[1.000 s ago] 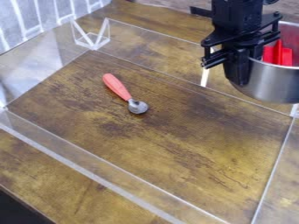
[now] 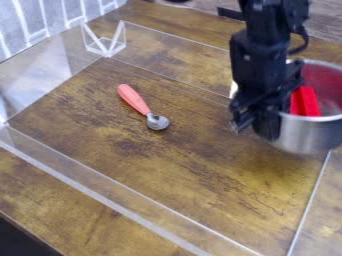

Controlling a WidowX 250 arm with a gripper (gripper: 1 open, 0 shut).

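My black gripper (image 2: 257, 117) is at the right, blurred, shut at the near rim of a steel pot (image 2: 305, 135); whether the rim is between its fingers is unclear. Red items (image 2: 305, 100) show inside the pot. A pink-handled tool with a round metal head (image 2: 135, 101) lies on the wooden surface at centre left.
Clear low walls (image 2: 102, 210) edge the wooden work area (image 2: 147, 170). A small clear triangular piece (image 2: 104, 42) stands at the back left. The middle and front of the surface are clear.
My gripper and the steel pot have moved down in the view, toward the front. The pink-handled tool has stayed in place.
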